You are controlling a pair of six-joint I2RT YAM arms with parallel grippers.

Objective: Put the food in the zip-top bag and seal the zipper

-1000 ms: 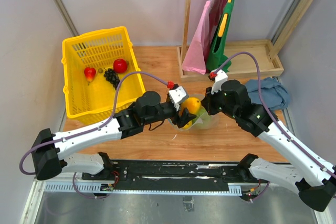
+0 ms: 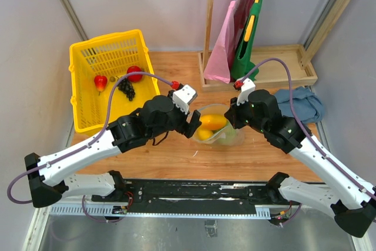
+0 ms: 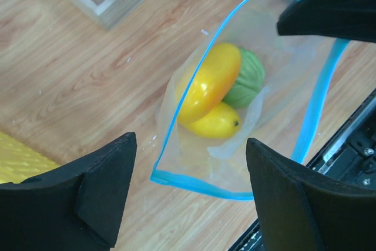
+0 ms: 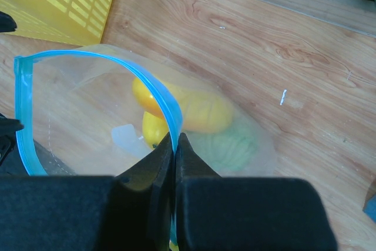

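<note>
The zip top bag [image 2: 228,136] with a blue zipper stands open on the wooden table. Inside lie a yellow oblong food [image 3: 212,77], a smaller yellow one [image 3: 212,123] and a pale green item [image 3: 247,83]. My right gripper is shut, pinching the bag's zipper edge [image 4: 173,116]. My left gripper [image 2: 188,120] is open at the bag's left side, above its mouth, with nothing between its fingers.
The yellow basket [image 2: 88,107] at left holds red produce [image 2: 134,73] and dark grapes [image 2: 126,89]. A wooden tray [image 2: 276,74] with hanging pink and green bags is behind; a blue cloth [image 2: 305,105] lies at right.
My left gripper has drawn back leftward from over the bag. The yellow food has settled lower in the bag. The right arm has stayed put.
</note>
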